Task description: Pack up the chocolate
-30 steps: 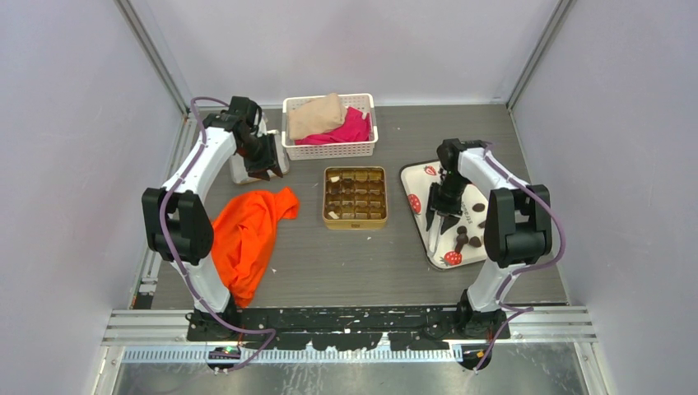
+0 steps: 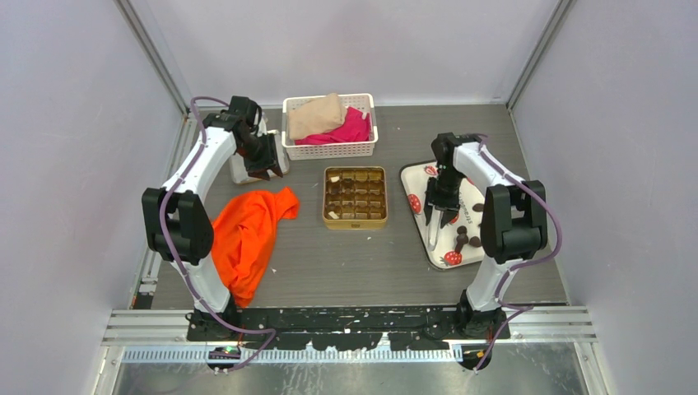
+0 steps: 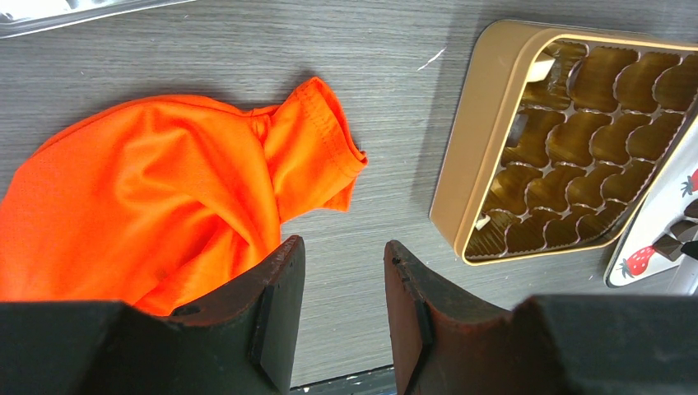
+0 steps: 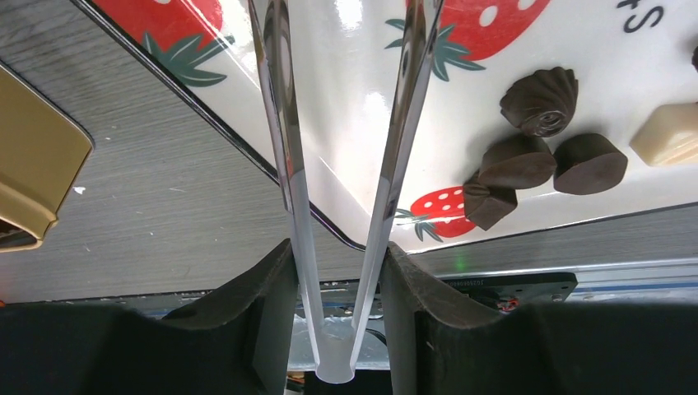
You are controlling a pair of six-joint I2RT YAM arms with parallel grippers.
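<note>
Several dark chocolates [image 4: 590,164] and a white one [image 4: 668,134] lie on the strawberry-printed tray [image 2: 421,226]. Above the tray's left part, my right gripper stands open; the arms of clear tongs [image 4: 296,206] run between its fingers, close against them, and their tips point away over bare tray. The gold box [image 2: 355,224] sits mid-table, its brown insert divided into cups. White pieces [image 3: 541,67] show along the box's left side; most other cups look empty. My left gripper, at the back left, has its fingers apart with nothing between.
An orange cloth [image 2: 251,230] lies on the left of the table, by a clear container [image 2: 240,174] under my left arm. A white basket [image 2: 333,151] with beige and pink cloths stands at the back. Bare table [image 2: 346,267] lies in front of the box.
My right gripper, with the tongs moving along, has moved slightly left over the tray. The left arm, box and chocolates look unmoved.
</note>
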